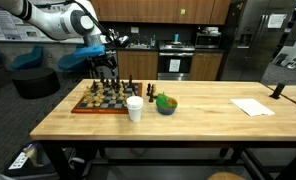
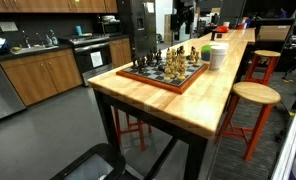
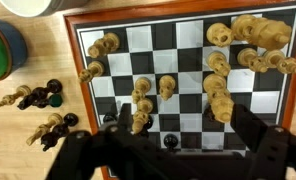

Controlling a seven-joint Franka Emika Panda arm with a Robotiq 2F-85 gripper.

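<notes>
A chessboard (image 1: 105, 108) with a reddish-brown border lies on the table's left part, with light and dark pieces standing on it. My gripper (image 1: 105, 68) hangs above the board, clear of the pieces. From the wrist view, the gripper is open, its dark fingers (image 3: 253, 132) wide apart over the board. Several tan pieces, among them a tall one (image 3: 221, 104) near the right finger, show below. Small dark pieces (image 3: 170, 141) stand lower in that view, partly hidden by the fingers. Nothing is visibly held.
Beside the board stand a white cup (image 1: 135, 108) and a blue bowl (image 1: 166, 106) with something green in it. Several loose pieces (image 3: 50, 128) lie off the board's left edge in the wrist view. White paper (image 1: 252, 106) lies at right; the table between is clear.
</notes>
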